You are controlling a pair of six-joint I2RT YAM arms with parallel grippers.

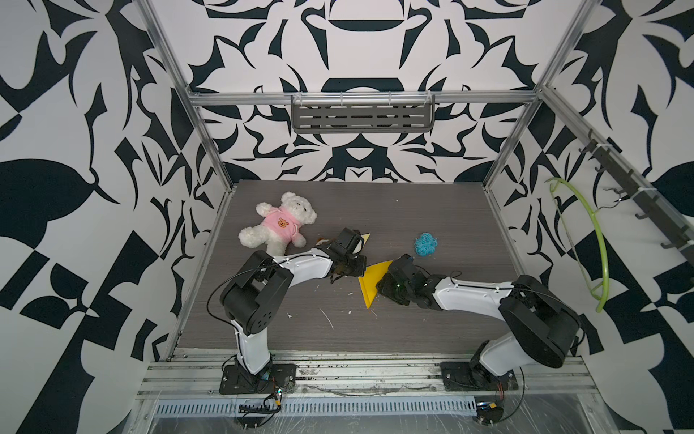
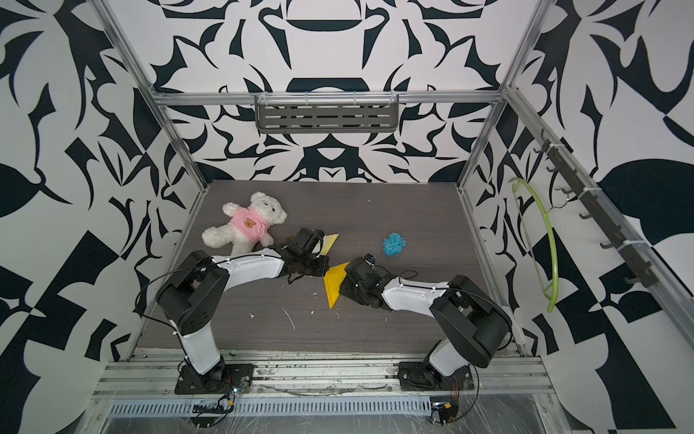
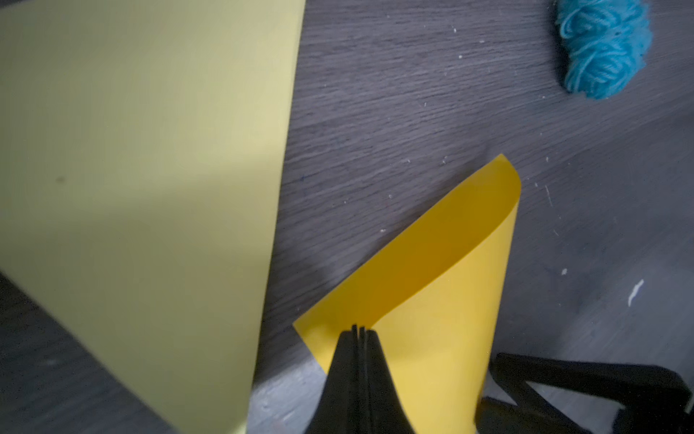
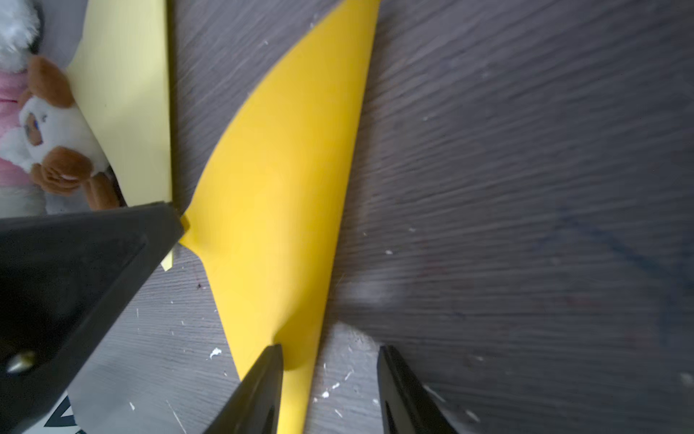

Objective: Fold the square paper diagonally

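Observation:
The bright yellow paper is curled over on itself along a diagonal, its upper flap raised. My left gripper is shut with its tips at that paper, nothing visible between its fingers. My right gripper is at the paper's folded edge; in the right wrist view its fingertips stand apart at either side of that edge, one touching the yellow paper. How firmly the paper is held is unclear. A paler yellow sheet lies beside it, partly under my left gripper in the top views.
A white teddy bear in pink lies back left, with a brown-white plush beside it. A blue yarn ball sits right of the papers. The back and front of the table are mostly clear.

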